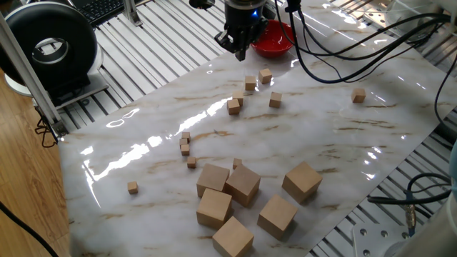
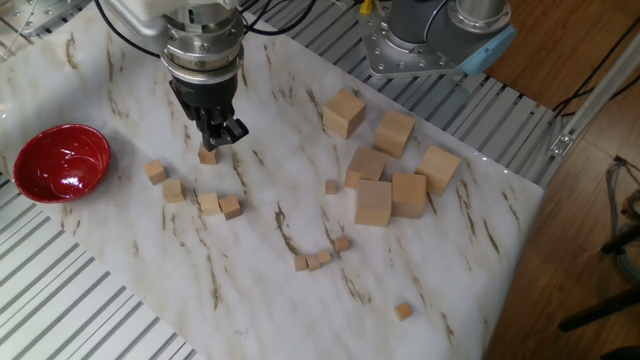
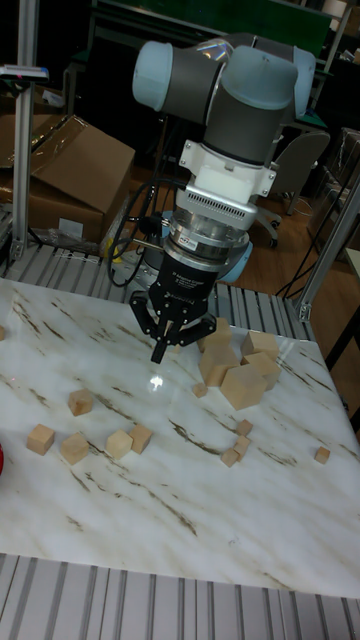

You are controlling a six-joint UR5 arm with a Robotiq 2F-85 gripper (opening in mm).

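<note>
My gripper (image 3: 159,353) hangs above the marble-patterned table (image 3: 96,341) with its fingertips together; nothing shows between them. In exterior view 1 it appears in front of the red bowl (image 1: 273,40), which stands at the table's edge. Medium wooden cubes lie spread out near the bowl, among them one cube (image 1: 275,100) by itself and a touching pair whose nearer cube (image 1: 233,106) shows whole. In exterior view 2 the gripper partly covers one medium cube (image 2: 207,155). Large wooden cubes, such as one (image 1: 302,182), form a loose cluster at the opposite end.
Several tiny cubes lie mid-table, including one (image 2: 342,243) near a touching row; another tiny cube (image 2: 403,311) sits alone. Black cables (image 1: 335,77) loop over the table's far side in exterior view 1. Bare table separates the medium cubes from the large ones.
</note>
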